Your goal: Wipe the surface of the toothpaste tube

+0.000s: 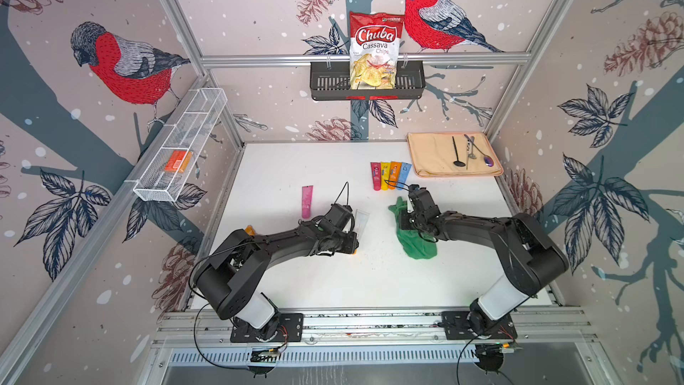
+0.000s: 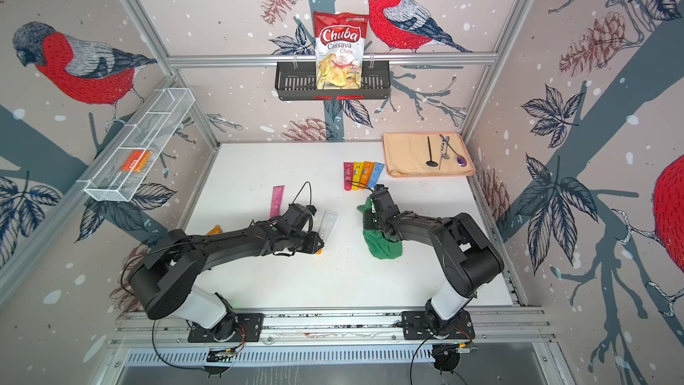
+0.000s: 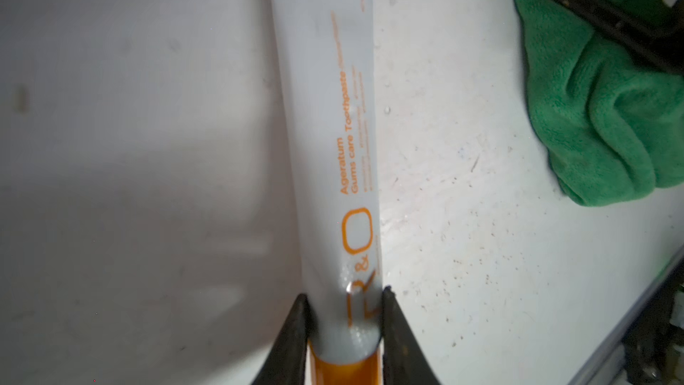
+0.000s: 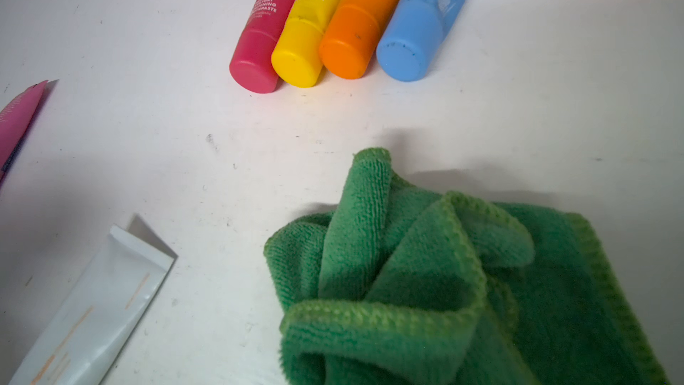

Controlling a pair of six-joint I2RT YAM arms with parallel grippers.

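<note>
A white toothpaste tube (image 3: 324, 99) with orange print and an orange cap lies on the white table. My left gripper has one finger at each side of the tube's cap end; whether they press on it is hard to tell. My right gripper (image 1: 407, 217) is shut on the green cloth (image 4: 399, 278), which is bunched on the table to the right of the tube; its fingertips are hidden in the right wrist view.
Four coloured tubes (image 1: 389, 174) lie behind the cloth, a pink tube (image 1: 306, 201) at left. A peach towel (image 1: 434, 157) with utensils is at back right. The table's middle front is clear.
</note>
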